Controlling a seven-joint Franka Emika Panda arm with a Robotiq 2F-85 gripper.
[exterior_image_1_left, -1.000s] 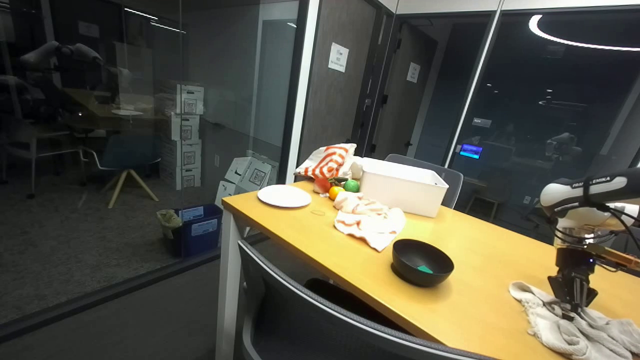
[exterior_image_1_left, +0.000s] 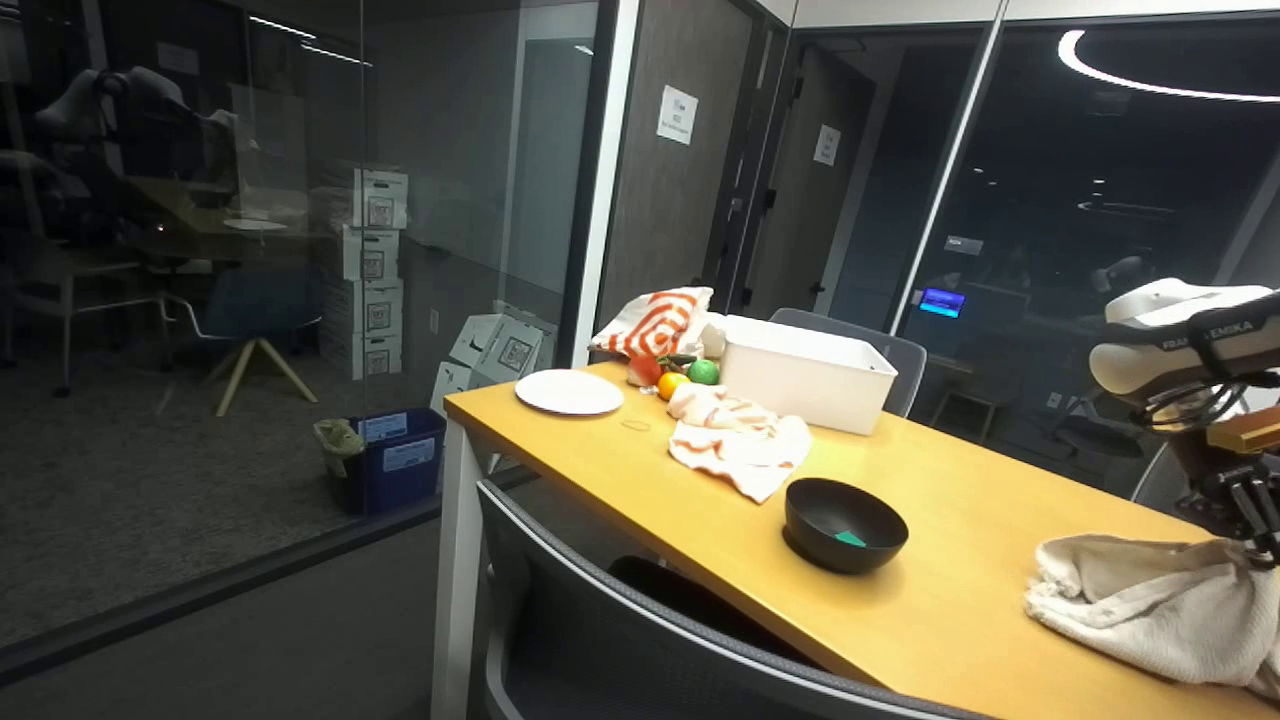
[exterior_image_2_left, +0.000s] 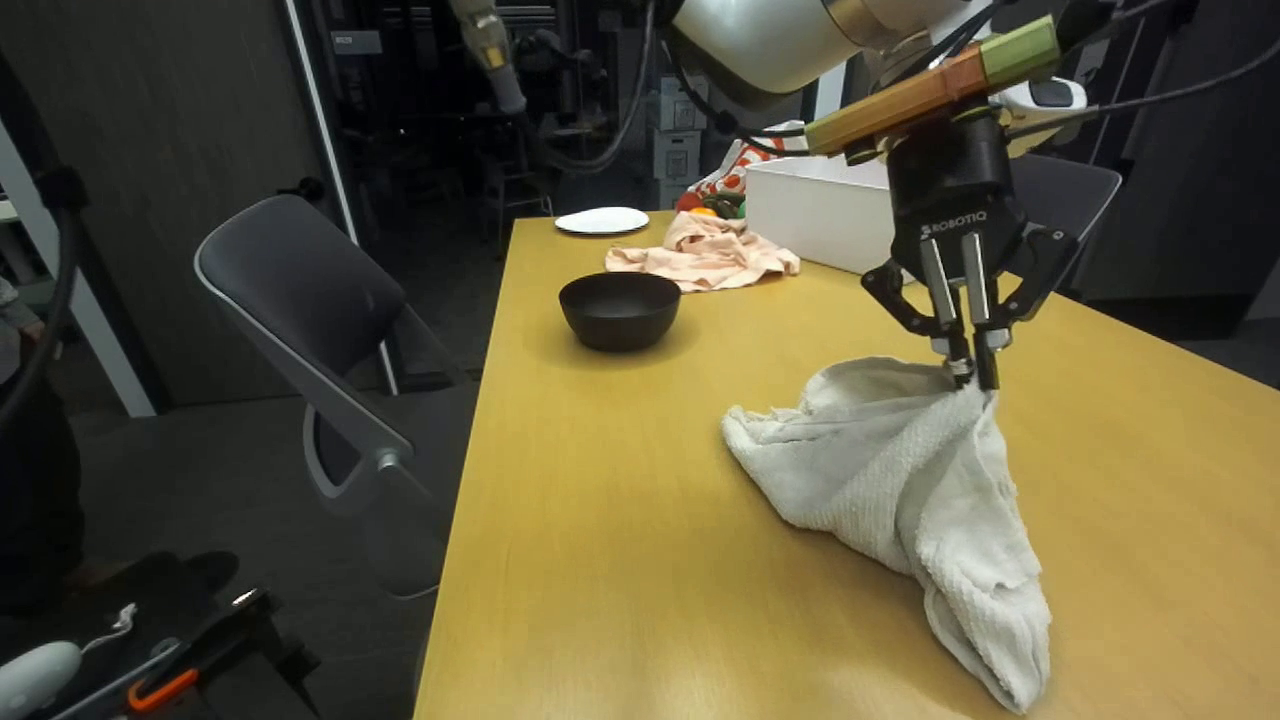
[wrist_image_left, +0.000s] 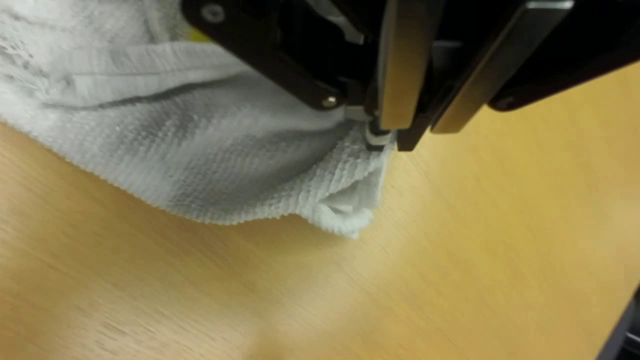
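Note:
A whitish, textured towel (exterior_image_2_left: 888, 480) is bunched on the table, one part pulled up to a peak. At that peak my gripper (exterior_image_2_left: 973, 382) is shut on the cloth, its fingertips pinching a fold. The rest of the towel (exterior_image_1_left: 1152, 600) drapes down onto the tabletop at the right of exterior view 1. From the wrist, the towel (wrist_image_left: 210, 150) spreads to the left of the gripper, and a small folded corner sticks out below the fingertips. How much cloth lies between the pads is hidden.
A black bowl (exterior_image_1_left: 843, 524) with something green inside stands near the table's edge. Farther off are an orange-and-white cloth (exterior_image_1_left: 738, 438), a white plate (exterior_image_1_left: 569, 392), a white bin (exterior_image_1_left: 801, 372) and some produce (exterior_image_1_left: 703, 372). Bare table (exterior_image_2_left: 624, 516) lies between bowl and towel.
The gripper has risen and shifted right in exterior view 1. Part of the towel, flat and crumpled before, is now lifted into a peak with it. Bowl, plate and bin have stayed put.

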